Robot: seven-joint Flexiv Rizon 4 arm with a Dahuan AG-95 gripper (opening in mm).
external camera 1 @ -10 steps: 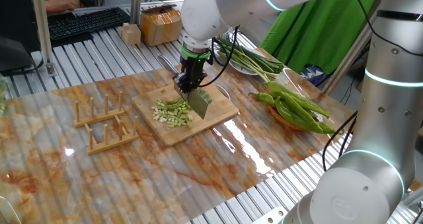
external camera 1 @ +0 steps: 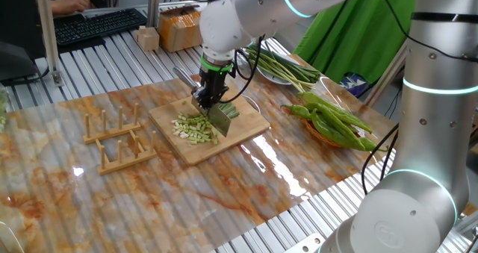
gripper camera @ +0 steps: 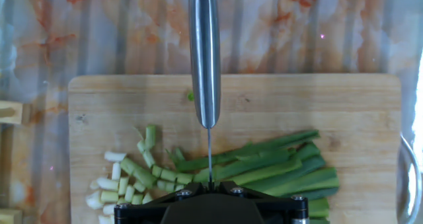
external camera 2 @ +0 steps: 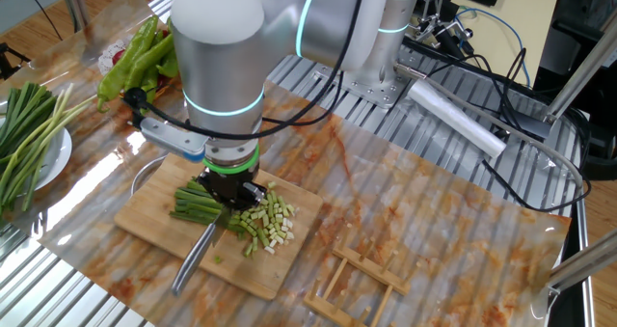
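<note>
A knife is clamped in my gripper (external camera 1: 205, 96), which is shut on it. Its metal blade (external camera 1: 219, 121) stands on edge over the wooden cutting board (external camera 1: 250, 130). The steel handle (gripper camera: 205, 59) points away from my fingers in the wrist view. On one side of the blade lie short chopped scallion pieces (external camera 2: 262, 226); longer uncut green stalks (gripper camera: 284, 170) lie on the other. The blade looks thin from above, crossing the stalks where cut and uncut meet. Whether its edge touches the board cannot be told.
A wooden peg rack (external camera 1: 119, 145) stands left of the board in exterior view 1. Green peppers in a basket (external camera 1: 332, 122) sit to the right. Behind the board is a plate of long scallions (external camera 1: 280, 68). The front of the marbled table (external camera 1: 164, 212) is clear.
My gripper and the knife have shifted slightly left and a little lower in exterior view 1, toward the chopped pieces. The board and the other items stay put.
</note>
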